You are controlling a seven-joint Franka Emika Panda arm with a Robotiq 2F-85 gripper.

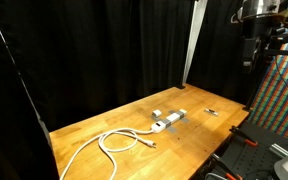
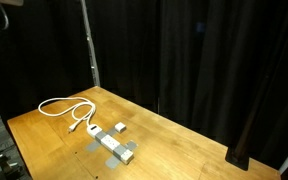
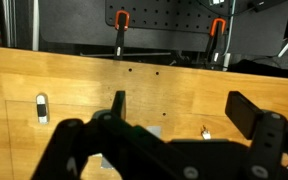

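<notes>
My gripper stands open, with bare wooden table below the gap between its black fingers. In exterior view 1 the arm [image 1: 261, 30] hangs at the upper right, high above the table's near right side. A white power strip [image 2: 106, 139] lies on the table, with grey patches along it. Its white cable [image 2: 75, 104] loops across the tabletop, ending in a plug near the strip. Beside the strip sits a small white block [image 2: 120, 127]. The gripper is well apart from all of these.
A small slim item [image 1: 212, 112] lies toward the table's right end. In the wrist view a small white and dark item [image 3: 42, 108] rests at the left. Orange-handled clamps [image 3: 122, 19] stand at the table edge. Black curtains [image 2: 194, 60] close off the back.
</notes>
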